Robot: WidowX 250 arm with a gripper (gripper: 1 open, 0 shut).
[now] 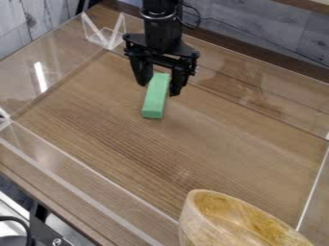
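Note:
A green rectangular block (156, 102) lies on the wooden tabletop (154, 163) in the upper middle. The black arm reaches from the top, and its gripper (161, 69) hangs at the upper end of the block, partly hiding it. Whether the fingers are open or shut, or touch the block, is unclear.
A large yellow bowl-like object (238, 221) sits at the bottom right. Clear plastic pieces stand at the upper left edge. A black cable lies at the bottom left corner. The middle and right of the table are otherwise clear.

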